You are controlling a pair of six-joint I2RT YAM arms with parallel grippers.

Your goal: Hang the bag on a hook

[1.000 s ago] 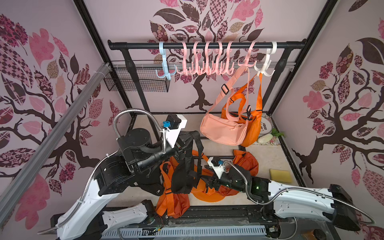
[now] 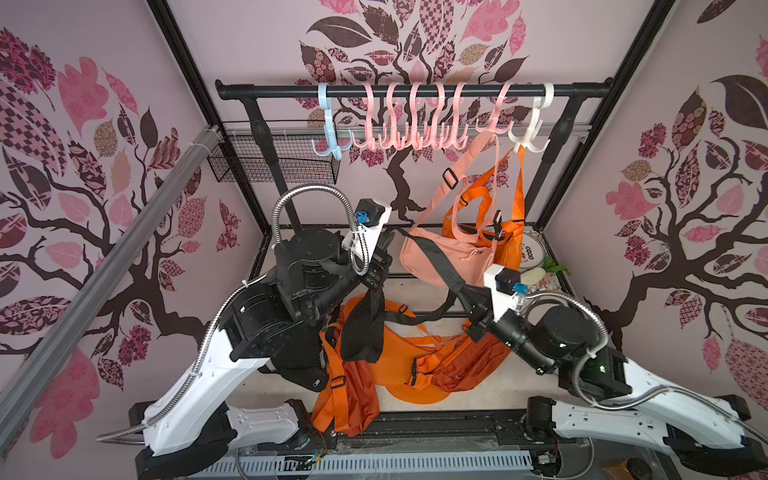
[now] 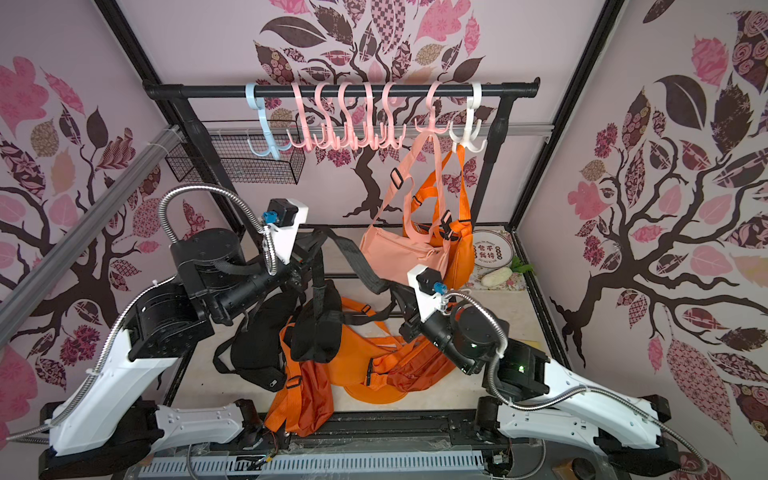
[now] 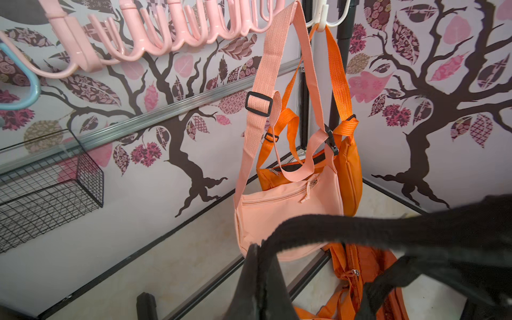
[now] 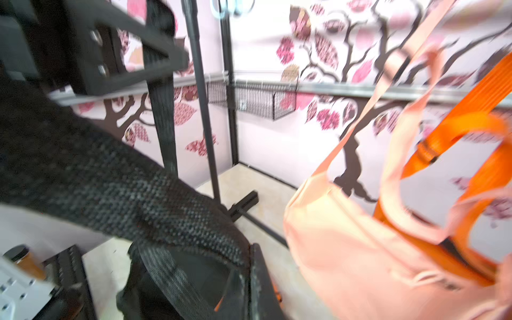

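A black strap (image 2: 436, 260) stretches between my grippers, with the black bag (image 2: 361, 336) hanging low beneath my left gripper. In the left wrist view my left gripper is shut on the strap, which runs off to the right; in the top left view it is raised at centre left. My right gripper is also shut on the strap, lower and to the right. Pink hooks (image 2: 390, 136), a blue hook (image 2: 328, 140) and a white hook (image 2: 534, 128) hang on the rail (image 2: 288, 91) above both grippers.
A pink bag (image 2: 440, 257) and an orange bag (image 3: 460, 264) hang at the right. More orange bags (image 2: 352, 408) and black fabric lie below the arms. A wire basket (image 3: 232, 164) is behind the rail at left, a yellow sponge at the right.
Both grippers have risen, the left also shifting right and back, the right moving right. The strap between them has been drawn out toward the right.
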